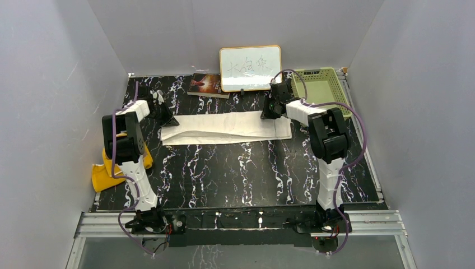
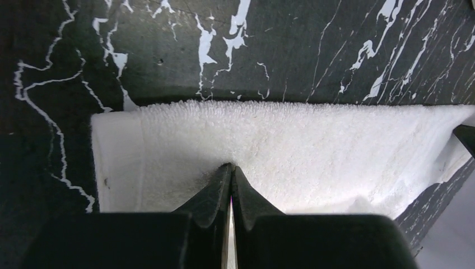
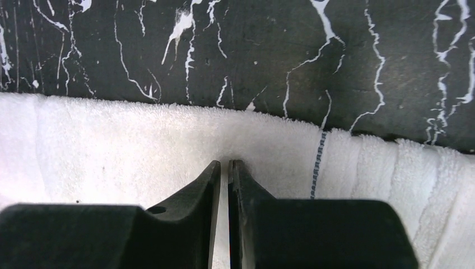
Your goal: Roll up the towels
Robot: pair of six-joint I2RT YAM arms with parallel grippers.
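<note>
A white towel [image 1: 224, 123] lies folded into a long strip across the table, its layers loose along the near side. Near its left end, my left gripper [image 1: 173, 123] points down on the cloth. In the left wrist view that gripper is shut with its tips against the towel [image 2: 313, 151]; whether it pinches cloth is hidden. Toward the right end, my right gripper [image 1: 266, 116] is at the towel's far part. The right wrist view shows the gripper shut on the towel [image 3: 140, 145], a narrow gap between its fingers, beside a dark stitched stripe.
A green basket [image 1: 346, 92] stands at the back right, a whiteboard [image 1: 250, 67] and a book [image 1: 208, 84] at the back. Yellow cloth [image 1: 103, 176] lies at the left. The table's front half [image 1: 224, 179] is clear except for the yellow cloth at the left.
</note>
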